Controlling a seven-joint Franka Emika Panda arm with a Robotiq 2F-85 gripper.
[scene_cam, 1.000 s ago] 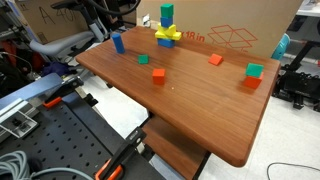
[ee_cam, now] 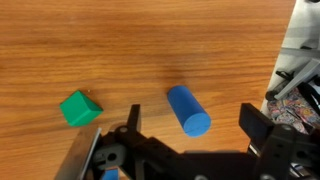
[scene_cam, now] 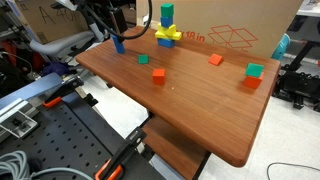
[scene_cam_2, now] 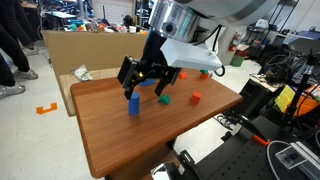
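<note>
A blue cylinder stands on the wooden table; in the wrist view it lies between the spread fingers of my gripper, seen from above with its round end towards the bottom. Exterior view 2 has the same blue cylinder upright, with the black gripper hanging close around its upper part. Most of the blue cylinder shows at the left end of the table in exterior view 1. My fingers are open and hold nothing; whether a finger touches the cylinder I cannot tell.
A green block lies left of the gripper. Farther along the table are a stack of blue, yellow and green pieces, an orange block, another orange piece and a green block on orange. The near right tabletop is clear.
My gripper has come down toward the blue cylinder, covering more of its top in exterior view 1. The blocks on the table stay where they were.
</note>
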